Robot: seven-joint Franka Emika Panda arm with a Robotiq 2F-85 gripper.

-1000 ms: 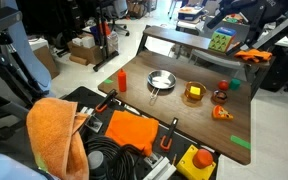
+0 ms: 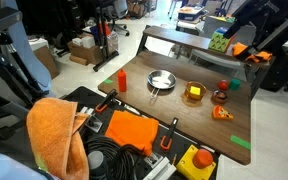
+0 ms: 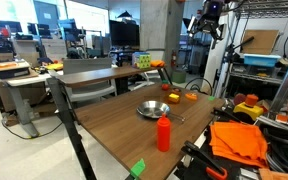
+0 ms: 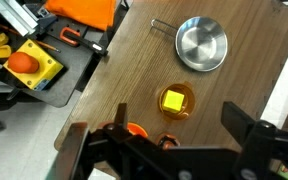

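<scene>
My gripper is open high above the brown table (image 2: 174,113), with nothing between its fingers. Below the gap, in the wrist view, sits a round brown bowl (image 4: 186,103) with a yellow block (image 4: 172,98) in it. A silver pan (image 4: 201,44) lies farther up that view, its handle pointing left. The same bowl (image 2: 195,91) and pan (image 2: 161,80) show near the table's middle in exterior view 1. An orange piece (image 2: 222,113) lies to the right of the bowl. In the wrist view, my left finger partly hides an orange thing.
A red bottle (image 3: 163,133) stands near one table end. Small red and green items (image 2: 221,97) sit beside the bowl. Clamps, an orange cloth (image 2: 132,130) and a yellow device with a red button (image 2: 197,161) line the near edge. A raised shelf (image 2: 189,38) runs along the back.
The arm has shifted slightly at the upper right of exterior view 1, its orange part now a little higher. The things on the table have not moved.
</scene>
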